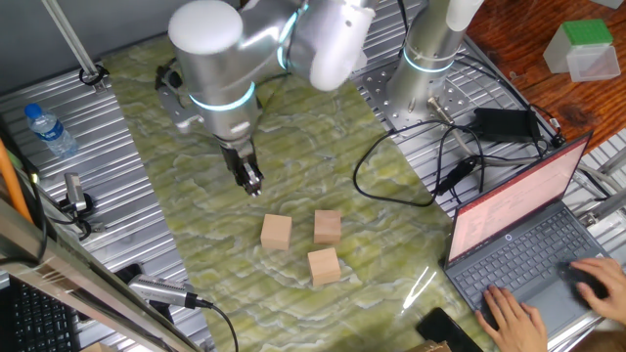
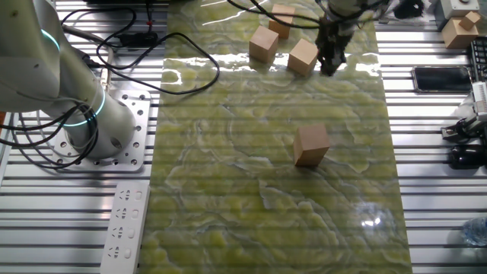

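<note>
My gripper (image 1: 254, 184) hangs tilted above the green marbled mat, up and to the left of three wooden blocks in exterior view 1. Its dark fingertips look close together; whether they are open or shut is unclear, and no block shows between them. The left block (image 1: 276, 232), right block (image 1: 327, 226) and lower block (image 1: 324, 266) stand apart in a loose triangle. In exterior view 2, a separate wooden block (image 2: 310, 145) stands alone mid-mat, and three more are grouped at the top. A blurred dark gripper shape (image 2: 331, 55) appears beside that group.
A black cable (image 1: 367, 181) loops onto the mat's right side. The laptop (image 1: 518, 235) with a person's hands on it stands at the right, a phone (image 1: 448, 330) near the front. A bottle (image 1: 51, 132) stands at the left. Bare mat (image 2: 266, 221) fills the foreground in exterior view 2.
</note>
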